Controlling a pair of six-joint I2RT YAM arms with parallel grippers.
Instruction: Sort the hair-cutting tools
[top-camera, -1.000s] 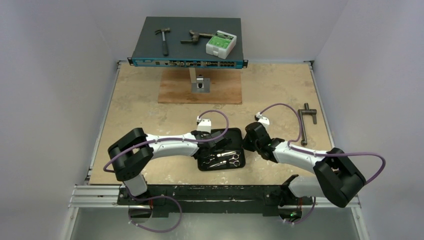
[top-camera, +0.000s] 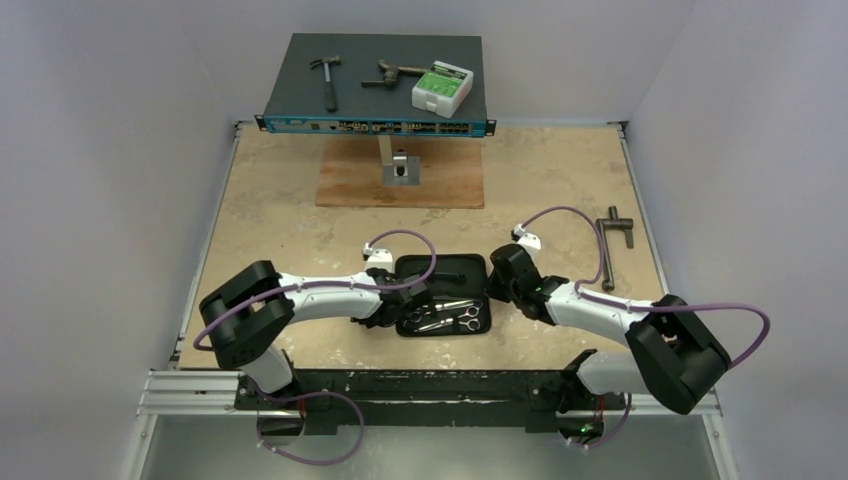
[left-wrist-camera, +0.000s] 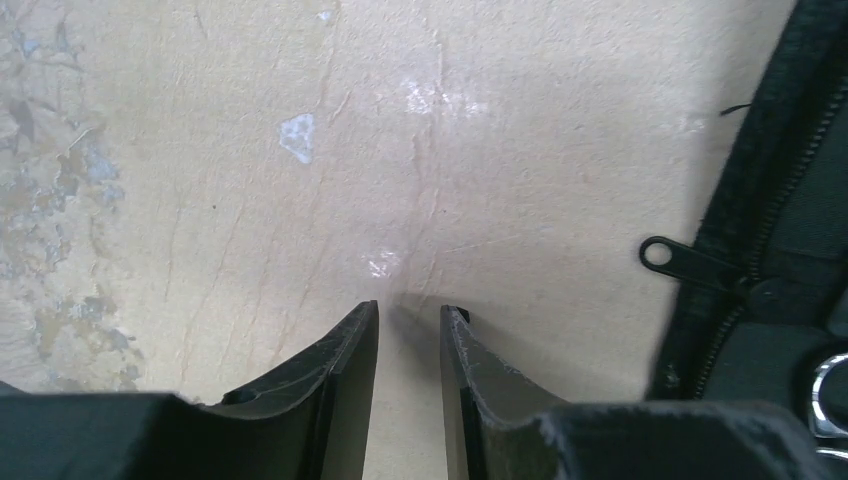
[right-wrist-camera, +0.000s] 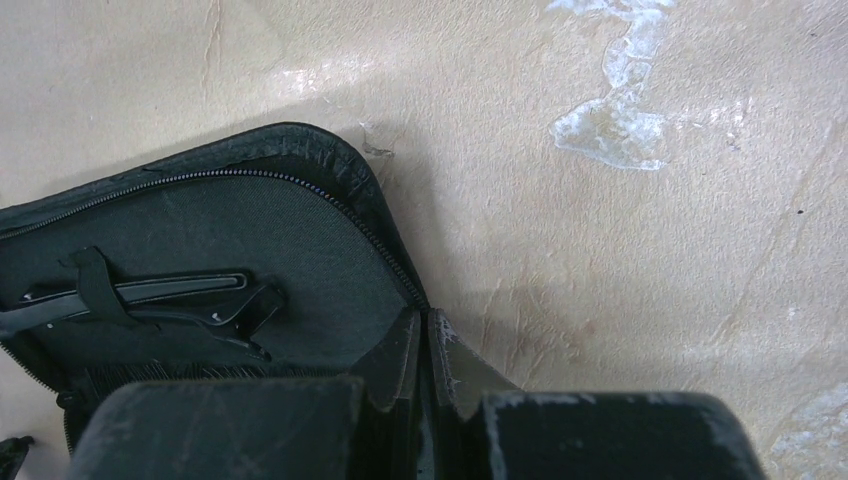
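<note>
A black zippered case (top-camera: 470, 265) lies open near the front of the table, with several silver scissors (top-camera: 468, 312) in its front half. In the left wrist view, the case's edge and zipper pull (left-wrist-camera: 700, 268) are at the right. My left gripper is just left of the case, low over bare table, with a small dark bit at its right fingertip; what it is, I cannot tell. In the right wrist view my right gripper is shut at the case's right edge, by the zipper. A dark tool (right-wrist-camera: 190, 295) sits under straps in the case's back half.
Metal bars (top-camera: 615, 240) lie at the right of the table. A raised device (top-camera: 380, 60) at the back carries a hammer (top-camera: 329, 85), a metal tool and a white box (top-camera: 440, 90). The middle-back and left table are mostly clear.
My left gripper has moved leftward off the case, uncovering more of it. The case shifted slightly, and the right gripper moved very little.
</note>
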